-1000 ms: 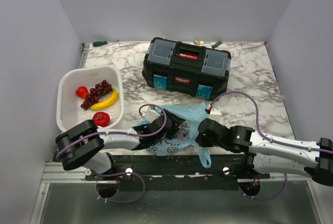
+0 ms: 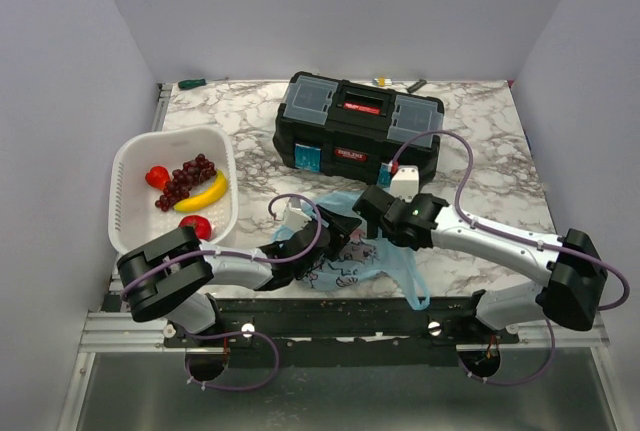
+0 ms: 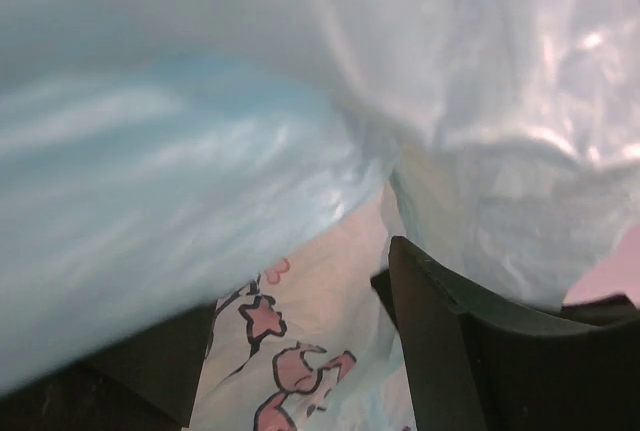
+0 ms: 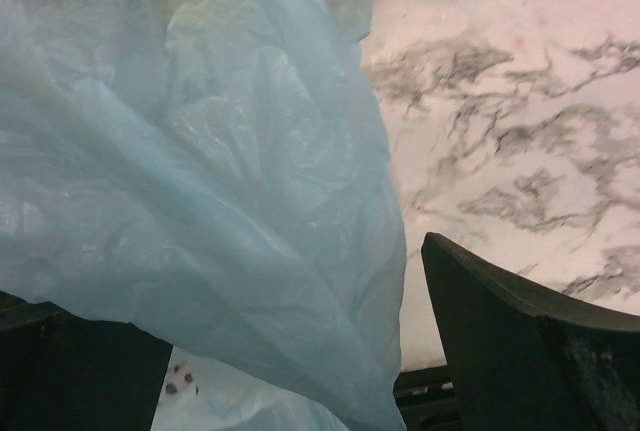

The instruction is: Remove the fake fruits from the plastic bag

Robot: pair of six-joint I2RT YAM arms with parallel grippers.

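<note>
The light blue plastic bag [image 2: 345,269] lies crumpled at the table's front middle, its printed inside showing. My left gripper stands open at the bag, with film draped across its view and printed plastic behind the fingers. On the bag's right side my right gripper is open, a fold of the blue bag [image 4: 230,201] running between its spread fingers. A faint yellow patch shows through the film at the top of the right wrist view; what it is I cannot tell. Grapes [image 2: 187,181], a banana [image 2: 203,194] and red fruits [image 2: 196,226] lie in the white bin.
At the far left stands the white bin [image 2: 118,191]. A black toolbox [image 2: 355,126] sits right behind the bag, close to my right gripper. Bare marble table [image 2: 495,176] shows to the right of the toolbox.
My right gripper has moved away from the front edge, toward the toolbox. The left arm shifted slightly right. The bag's right tail has moved rightward.
</note>
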